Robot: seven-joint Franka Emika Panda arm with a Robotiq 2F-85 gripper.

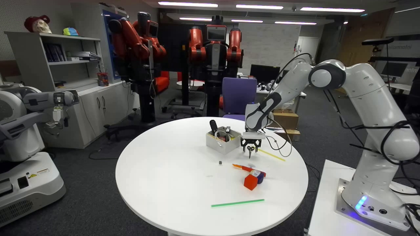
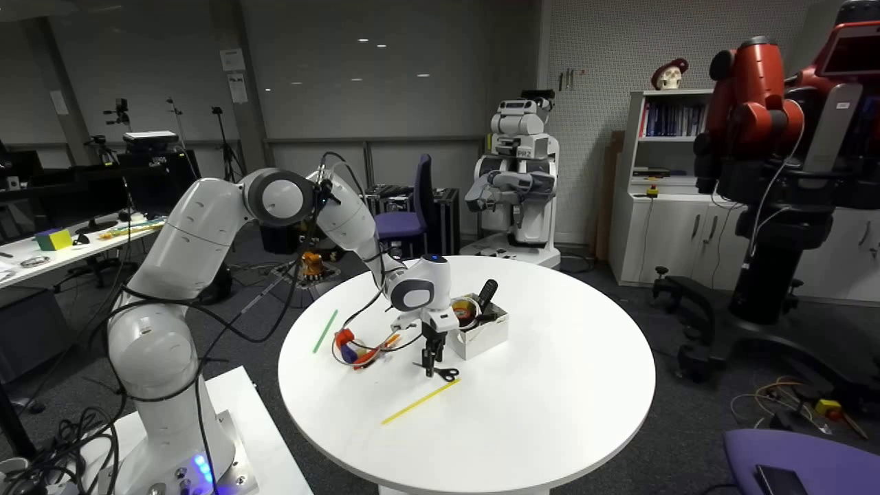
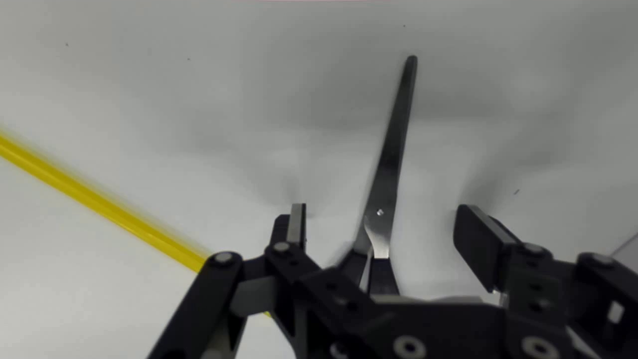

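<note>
A pair of dark scissors lies flat on the white table, blades pointing away in the wrist view and handles partly hidden under the gripper. My gripper is low over the scissors, its two fingers apart on either side of them. Between each finger and the metal shows a gap, so nothing is held. From the first exterior view, the gripper appears right beside the box, with the scissors beneath it. The scissor handles show in the second exterior view.
Close by stands a white box filled with assorted items. A yellow stick lies alongside the scissors. Nearer the first exterior camera are a red block, an orange-and-red tool and a green stick. The table's left side is clear.
</note>
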